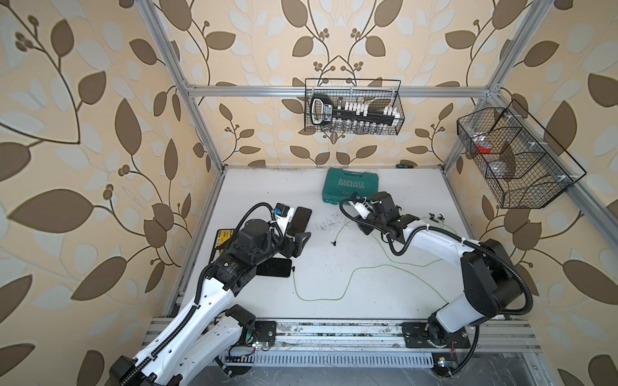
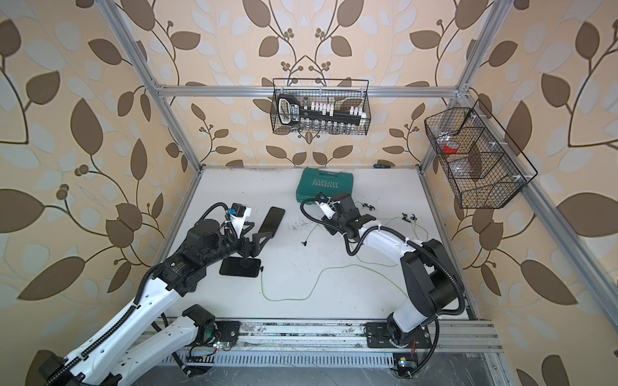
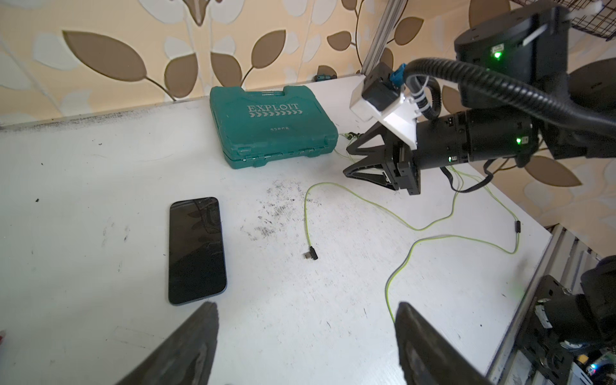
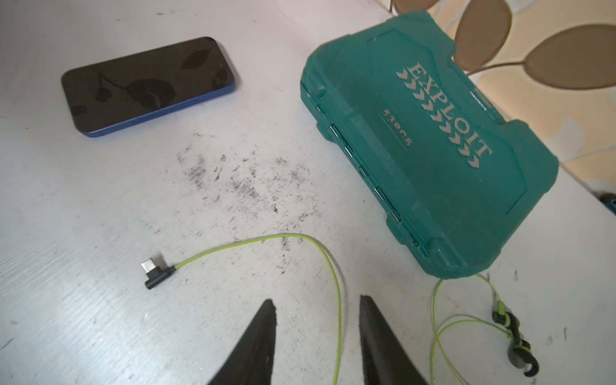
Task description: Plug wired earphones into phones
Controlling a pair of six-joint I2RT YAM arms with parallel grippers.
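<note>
Two dark phones, one upright-lying [image 3: 197,250] near the middle left, another [image 2: 239,266] near the front left, rest on the table. A green earphone cable ends in an angled plug [image 4: 158,272] lying between the middle phone and my right side; its earbuds [image 4: 516,343] lie by the case. My left gripper is raised over the left of the table, open and empty. My right gripper hangs over the cable, right of that plug, its fingers apart with nothing seen between them.
A green tool case [image 3: 272,131] lies at the back. A second cable crosses the front. Wire baskets [image 1: 352,109] are on the walls. The back left of the table is clear.
</note>
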